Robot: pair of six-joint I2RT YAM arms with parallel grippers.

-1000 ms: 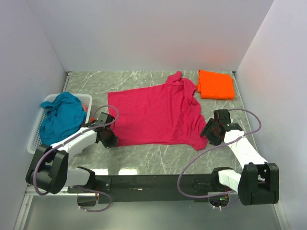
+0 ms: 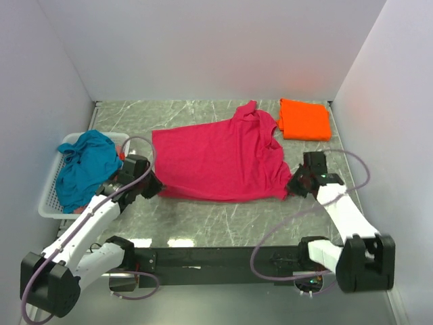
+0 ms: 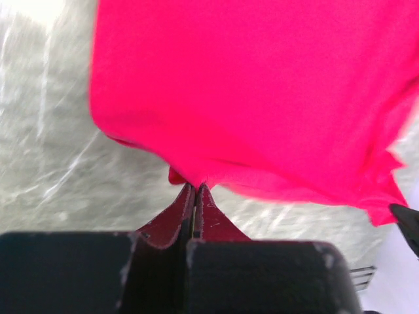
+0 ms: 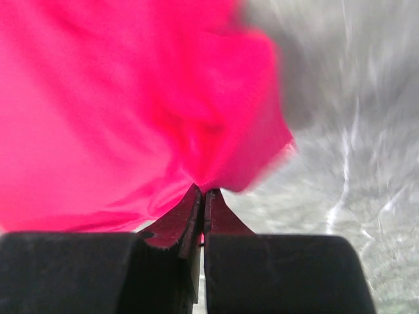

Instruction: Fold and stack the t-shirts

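Observation:
A red T-shirt (image 2: 216, 156) lies spread on the marble table, its upper right part bunched. My left gripper is shut on the shirt's lower left edge, which is raised slightly in the left wrist view. At the shirt's lower right corner my right gripper is shut on a bunched bit of the cloth. A folded orange T-shirt (image 2: 304, 120) lies at the back right of the table.
A white basket (image 2: 51, 196) holding a blue garment (image 2: 88, 169) stands at the table's left. Pale walls border the left, back and right. Bare marble (image 2: 216, 227) shows along the front.
Both grippers have closed on the shirt's near corners. The left arm has risen and shifted slightly back from the front, and the near edge of the shirt has moved with it.

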